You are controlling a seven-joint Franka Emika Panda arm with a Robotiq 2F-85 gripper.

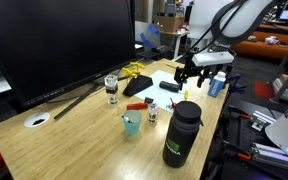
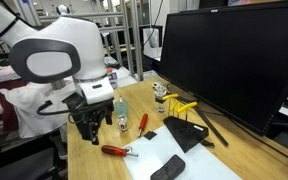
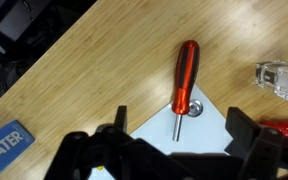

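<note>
Below my gripper, a red and black screwdriver (image 3: pixel 186 80) lies on the table, its metal shaft reaching over a white sheet (image 3: pixel 149 135). In the wrist view the fingers stand apart, one finger on each side of the shaft's end, with nothing held. The same screwdriver (image 2: pixel 115 150) shows in exterior view 2, in front of the gripper (image 2: pixel 91 130) and below it. In exterior view 1 the gripper (image 1: pixel 194 78) hangs above the right end of the table.
A black tumbler (image 1: pixel 183 133), a teal cup (image 1: pixel 132 122) and a clear glass item (image 3: pixel 282 78) stand on the table. A blue "WATER" box (image 3: pixel 4 148) sits at the wrist view's left. Yellow-handled tools (image 2: pixel 182 105) lie near the monitor (image 2: pixel 239 60). The table's left part is clear.
</note>
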